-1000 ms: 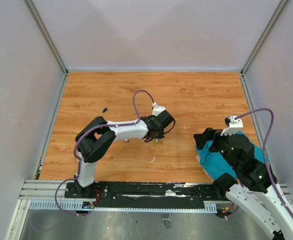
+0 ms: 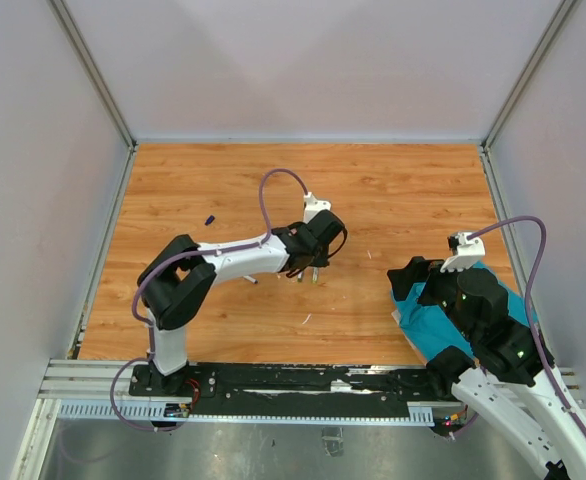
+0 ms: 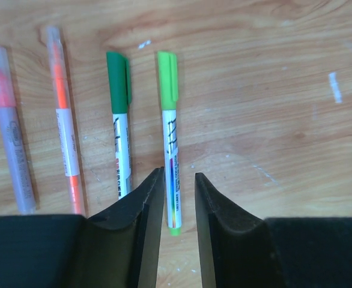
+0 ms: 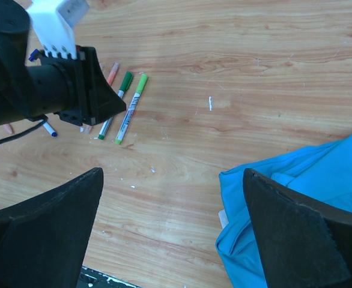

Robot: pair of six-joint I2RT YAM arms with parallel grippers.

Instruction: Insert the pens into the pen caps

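In the left wrist view a light green pen (image 3: 170,144) lies flat on the table, its green cap seated on the barrel. Beside it, roughly parallel, lie a dark green capped pen (image 3: 121,120), an orange one (image 3: 66,120) and a pink one (image 3: 12,132). My left gripper stands apart above the light green pen, its fingers parted and holding nothing. My right gripper is wide open and empty at the right side. A blue-tipped piece (image 4: 50,129) and a dark blue cap (image 2: 210,219) lie farther left.
A blue cloth (image 4: 308,180) lies under the right gripper at the table's right front. The wooden table (image 2: 403,180) is bare at the back. Pale walls stand at the back and both sides.
The left arm has shifted slightly left. The right arm has stayed still.
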